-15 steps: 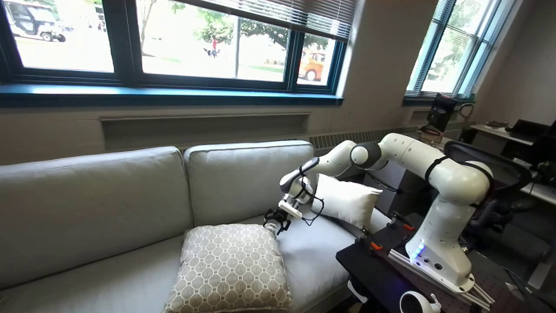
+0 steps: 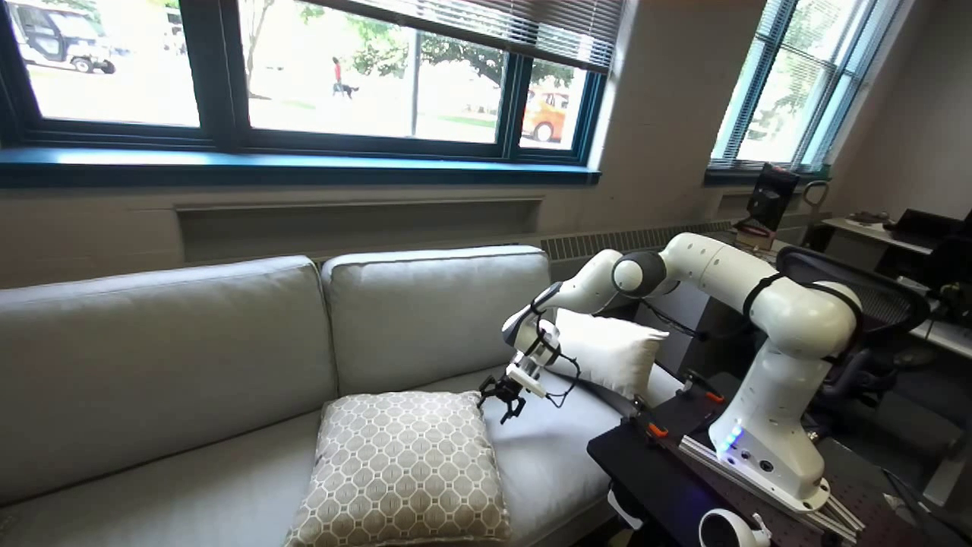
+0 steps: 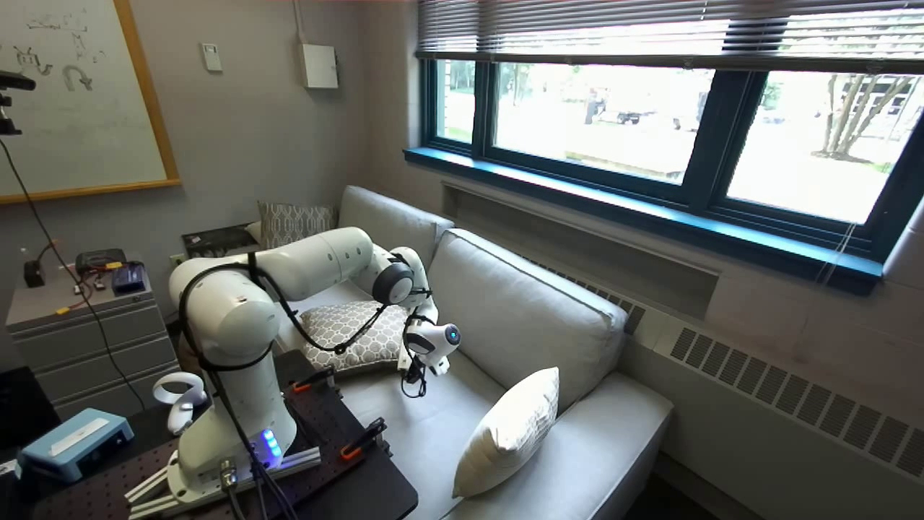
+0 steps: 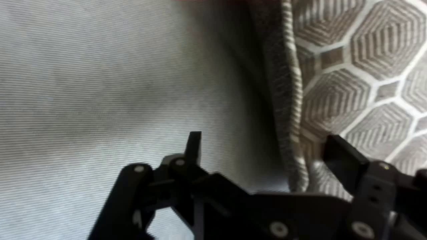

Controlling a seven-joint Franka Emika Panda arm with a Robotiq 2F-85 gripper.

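Note:
A patterned beige pillow (image 2: 401, 465) lies flat on the sofa seat; in exterior view 2 the arm partly covers this pillow (image 3: 333, 328). At its right back corner my gripper (image 2: 493, 410) stands open. In the wrist view the piped edge of the pillow (image 4: 376, 72) runs between the spread fingers of the gripper. One finger (image 4: 194, 146) is over the bare grey seat, the other (image 4: 342, 158) over the pillow's patterned face. Whether either finger touches the cloth, I cannot tell. A white pillow (image 3: 511, 433) leans at the sofa's armrest end.
The grey sofa's back cushions (image 2: 437, 314) rise behind the patterned pillow. Bare seat (image 2: 547, 456) lies between that pillow and the black table (image 2: 638, 483) carrying my arm. Orange-tipped clamps (image 3: 359, 446) stick up along the table's edge.
My gripper has moved lower and slightly right and forward along the pillow's right edge in exterior view 1. The pillows look unmoved.

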